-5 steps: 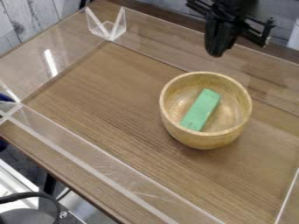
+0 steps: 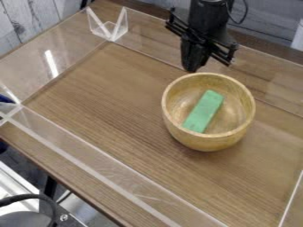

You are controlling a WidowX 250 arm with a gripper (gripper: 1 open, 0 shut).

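My black gripper (image 2: 193, 62) hangs at the top centre of the camera view, its tip pointing down above and behind a wooden bowl (image 2: 228, 123). A green rectangular object (image 2: 204, 111) lies inside the bowl. The gripper is apart from the bowl and the green object; whether its fingers are open or shut is hard to tell.
A clear plastic piece (image 2: 108, 25) stands at the upper left. The wooden table (image 2: 95, 97) is bare left of the bowl. Clear strips run along the lower left, and black cables lie at the bottom-left corner.
My gripper has moved left and slightly down across the back of the table, toward the area above the bowl's back left. The bowl and green object appear in the same place.
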